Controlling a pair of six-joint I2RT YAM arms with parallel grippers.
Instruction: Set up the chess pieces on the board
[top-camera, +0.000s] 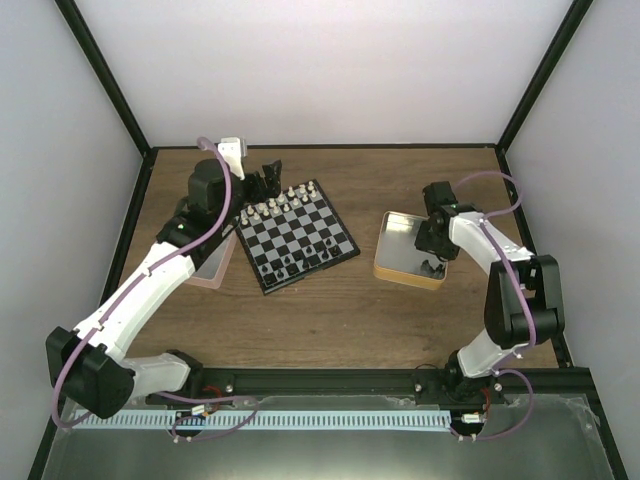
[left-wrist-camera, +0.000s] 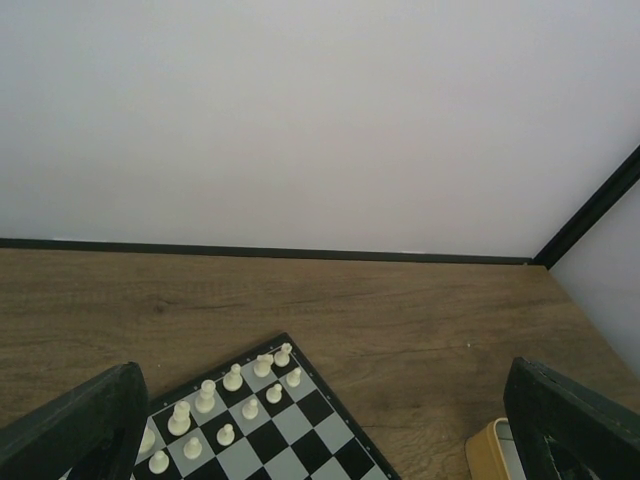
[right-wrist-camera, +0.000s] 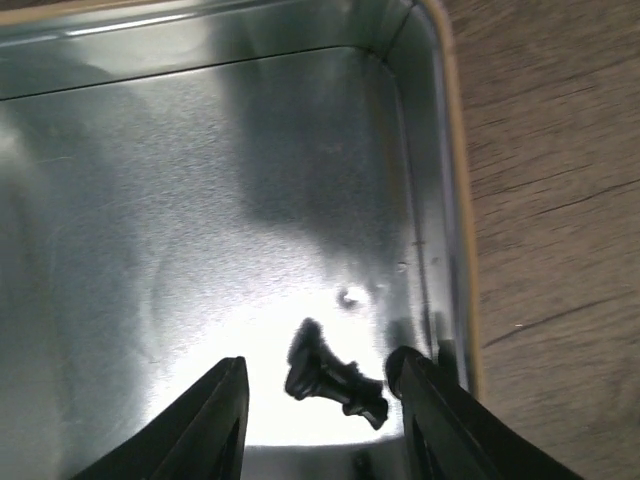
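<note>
The chessboard (top-camera: 292, 237) lies mid-table with white pieces along its back rows and black pieces along the front, also partly seen in the left wrist view (left-wrist-camera: 292, 425). My left gripper (top-camera: 262, 182) stands open above the board's back-left corner. My right gripper (top-camera: 435, 240) is over the right end of the cream-rimmed metal tray (top-camera: 393, 247). In the right wrist view, its open fingers (right-wrist-camera: 210, 420) frame a black piece (right-wrist-camera: 330, 380) lying on the tray floor; another piece (right-wrist-camera: 398, 365) by the tray wall is partly hidden behind a finger.
A pink tray (top-camera: 210, 270) sits left of the board, partly hidden under the left arm. Bare table lies in front of the board and between board and right tray. Walls enclose the back and sides.
</note>
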